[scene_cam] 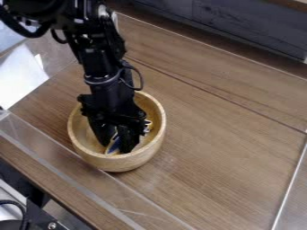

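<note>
A light wooden bowl (pixel 118 160) stands on the left part of the wooden table. My black gripper (pixel 120 139) reaches down from the top left into it, its lower end inside the rim. A small blue and pale object (pixel 111 147) shows low in the bowl among the gripper's dark parts. The arm hides much of the bowl's inside, and whether the fingers are open or shut on it is unclear.
The table (pixel 222 135) is bare and clear to the right of the bowl. A dark grey board runs along the back. A clear edge strip borders the front left, with a white area at the left.
</note>
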